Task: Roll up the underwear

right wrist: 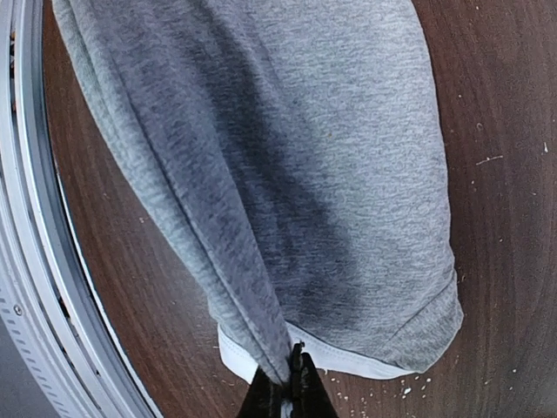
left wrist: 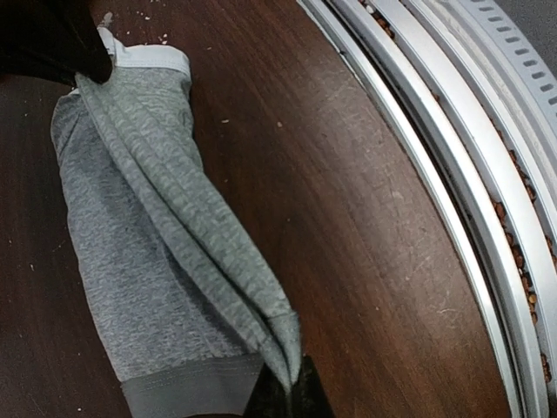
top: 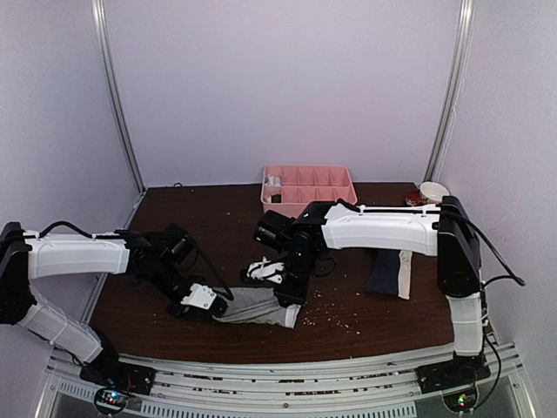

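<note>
The grey underwear [top: 252, 305] lies on the dark table in front, with a long edge folded up into a strip. In the left wrist view its white waistband [left wrist: 152, 57] is at the far end, and my left gripper is shut on the near end of the folded strip [left wrist: 191, 209]. In the right wrist view my right gripper is shut on the other end of that strip, beside the white band. The fabric between the grippers is stretched along the fold, slanting over the flat part of the underwear.
A pink divided box [top: 309, 187] stands at the back centre, with a cup [top: 433, 192] at the back right. Dark folded cloth [top: 383, 272] lies on the right. Small crumbs are scattered near the underwear. The metal rail [top: 287, 383] runs along the front edge.
</note>
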